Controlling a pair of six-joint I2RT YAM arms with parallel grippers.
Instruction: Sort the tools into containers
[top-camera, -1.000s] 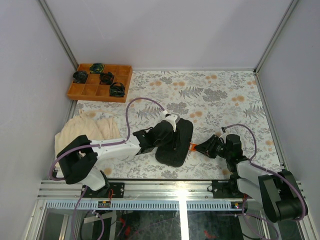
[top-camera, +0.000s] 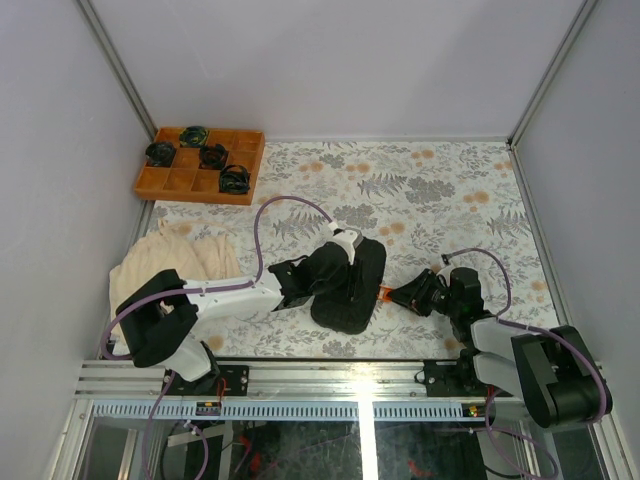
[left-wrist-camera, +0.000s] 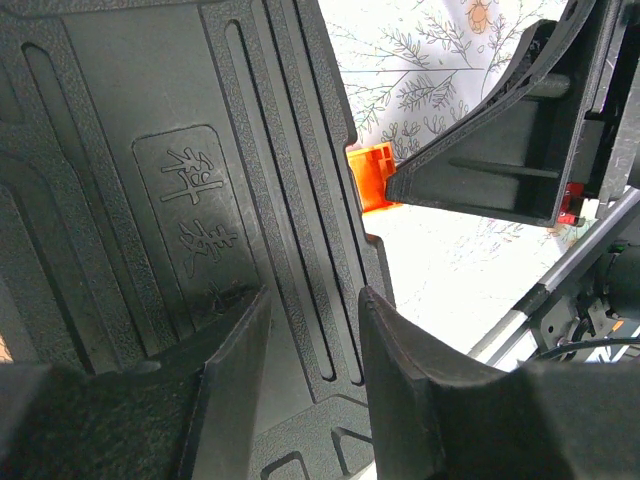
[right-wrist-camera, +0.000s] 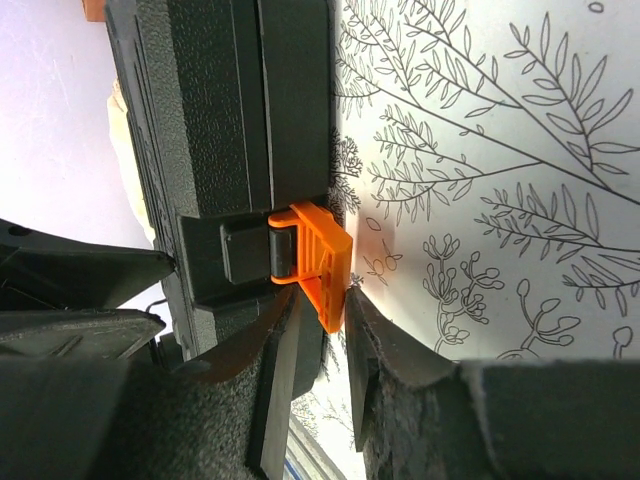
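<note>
A black tool case (top-camera: 345, 312) lies closed on the patterned table; raised characters mark its lid (left-wrist-camera: 190, 190) in the left wrist view. My left gripper stands over the lid, its fingertips apart with lid surface showing between them; whether they pinch anything is unclear. On the case's right side an orange latch (right-wrist-camera: 325, 255) sticks out. Around its free edge are the fingertips of my right gripper, part open, one on either side; contact with the latch cannot be made out.
At the back left stands an orange compartment tray (top-camera: 180, 180) with several dark coiled bundles in it. A beige cloth (top-camera: 165, 260) lies left of the case, partly under the left arm. The table's back and right are otherwise clear.
Almost nothing differs in the top view. The right arm has shifted very slightly at the latch; the left arm and the case hold their places.
</note>
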